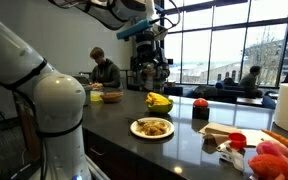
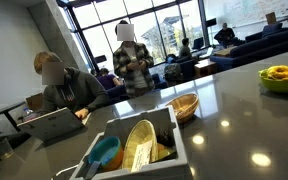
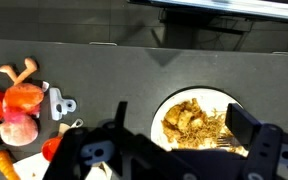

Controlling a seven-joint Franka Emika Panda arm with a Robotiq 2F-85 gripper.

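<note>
My gripper hangs over the dark table with its two black fingers [image 3: 116, 118] spread wide apart. Nothing shows between them except the view down to the table and a white plate [image 3: 160, 114], lying well below. Brown, noodle-like food [image 3: 189, 125] covers the plate's middle. From the side, exterior view 1 has the gripper [image 1: 150, 72] high above the tabletop and the plate [image 1: 135, 130] near the front edge. Behind the plate is a green bowl [image 1: 167, 111] holding something yellow [image 1: 157, 100].
At the right lie a pink-orange plush toy [image 1: 274, 160], red cups [image 1: 237, 141], a board [image 1: 224, 130] and a carrot [image 1: 284, 141]. A red-and-black object [image 1: 201, 109] stands farther back. A grey bin [image 2: 176, 140] and a wicker basket [image 2: 184, 107] appear in exterior view 2.
</note>
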